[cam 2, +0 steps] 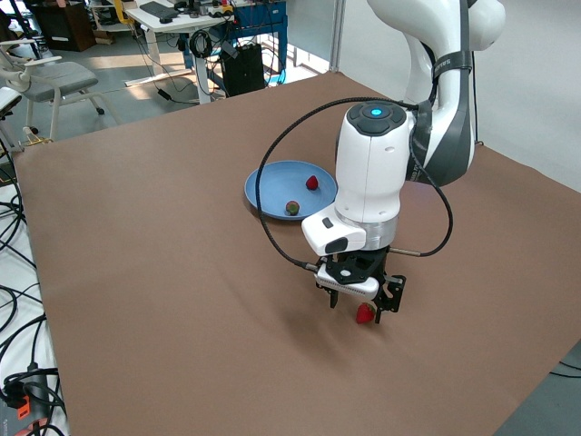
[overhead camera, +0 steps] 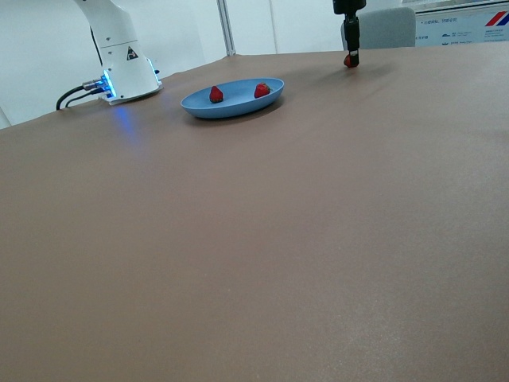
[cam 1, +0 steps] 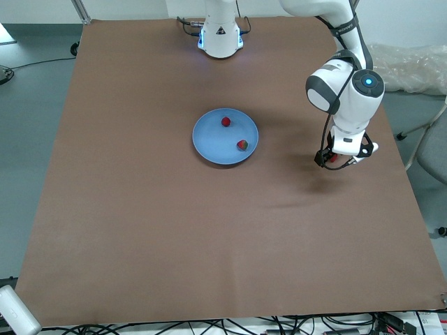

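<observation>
A blue plate (cam 1: 209, 139) holds two strawberries (cam 1: 225, 121) (cam 1: 242, 145); in the top view the plate (overhead camera: 232, 107) sits left of my gripper. My gripper (cam 2: 354, 304) is low over the table's right side, its black fingers straddling or just beside a third strawberry (cam 2: 365, 314). In the top view that strawberry (overhead camera: 347, 61) is partly behind the gripper (overhead camera: 351, 56), at table level. Whether the fingers are shut on it I cannot tell.
The brown table (cam 1: 174, 230) is otherwise clear. The robot's base (cam 1: 219, 38) stands at the back edge, with cables beside it. A chair and plastic wrapping are beyond the right edge.
</observation>
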